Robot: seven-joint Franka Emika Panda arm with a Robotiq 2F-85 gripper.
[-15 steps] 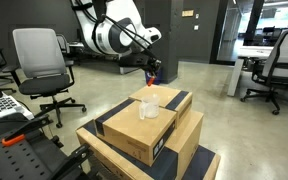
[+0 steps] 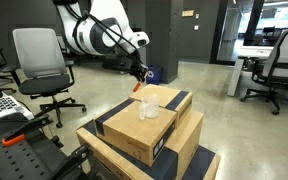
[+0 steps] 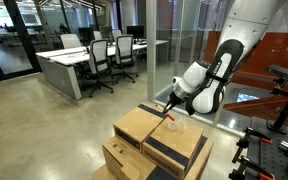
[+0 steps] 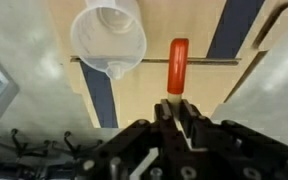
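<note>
In the wrist view, a slim red-ended stick (image 4: 178, 66) juts out past my gripper, which is shut on its pale lower part. Beside it stands a clear plastic jug (image 4: 109, 38) with a pouring spout, apart from the stick and seemingly empty. From exterior view 1, the jug (image 2: 149, 107) rests upright on the cardboard boxes, while the red end (image 2: 136, 87) hangs above and to its left, under my gripper (image 2: 141, 75). Exterior view 2 shows the red end (image 3: 170, 118) close to the jug (image 3: 177, 124); the fingers are too small to make out there.
Taped cardboard boxes (image 2: 134, 130) form the work surface, with bare top around the jug. A dark table (image 2: 19, 155) holding tools lies at the left front. Office chairs (image 2: 41, 65) stand farther back on open floor.
Seen in exterior view 1, my gripper has moved left and a little downward in the picture, carrying the red-ended stick along. The jug and boxes have stayed where they were.
</note>
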